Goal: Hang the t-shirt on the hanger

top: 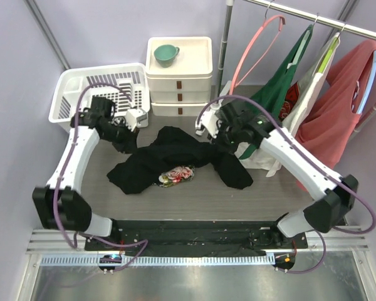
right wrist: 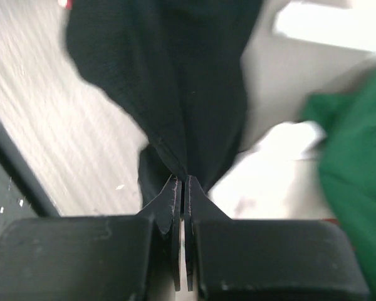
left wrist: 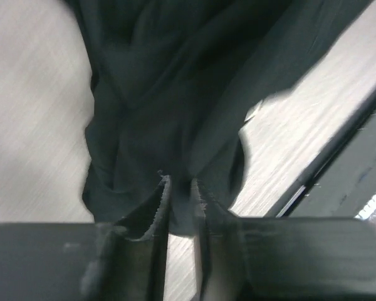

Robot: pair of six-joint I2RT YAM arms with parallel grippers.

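Observation:
The black t-shirt point(top: 163, 153) lies rumpled across the floor board, a floral print showing below its middle. My left gripper point(top: 128, 144) hangs over its left part; in the left wrist view its fingers point(left wrist: 150, 232) are blurred, slightly apart above the dark cloth. My right gripper is shut on a pinched fold of the shirt, which hangs from the fingertips at the shirt's right. An empty pink hanger point(top: 244, 53) hangs from the rail at top right.
Green point(top: 269, 88), cream and salmon point(top: 335, 132) garments hang on the rail point(top: 313, 14) to the right. A white basket point(top: 62, 94) and a drawer unit point(top: 178, 84) with a teal bowl stand behind. Bare board lies in front.

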